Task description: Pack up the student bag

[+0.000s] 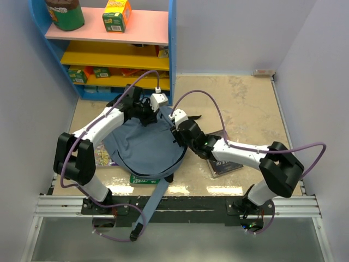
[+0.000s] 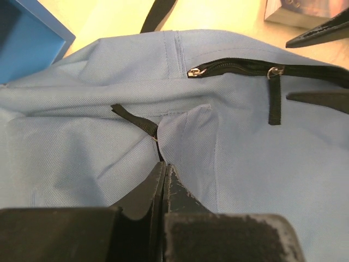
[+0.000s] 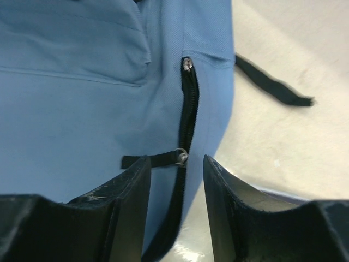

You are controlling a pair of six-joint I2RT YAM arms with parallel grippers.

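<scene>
A blue-grey fabric bag (image 1: 144, 144) lies flat on the table, its strap hanging over the front edge. My left gripper is shut at a raised fold of the bag, beside a short black tab (image 2: 135, 119); whether any cloth is pinched there, I cannot tell. Along the bag's right side runs a black zipper (image 3: 189, 103), with a black pull tab (image 3: 155, 160) lying across it. My right gripper stands open over that zipper, one fingertip on either side of the pull's metal slider. The bag's inside is hidden.
A dark book (image 1: 226, 166) lies right of the bag, partly under the right arm. A colourful book (image 1: 102, 156) and a green item (image 1: 143, 179) show at the bag's edges. Behind stands a blue shelf (image 1: 172, 54) with boxes. The table's back right is clear.
</scene>
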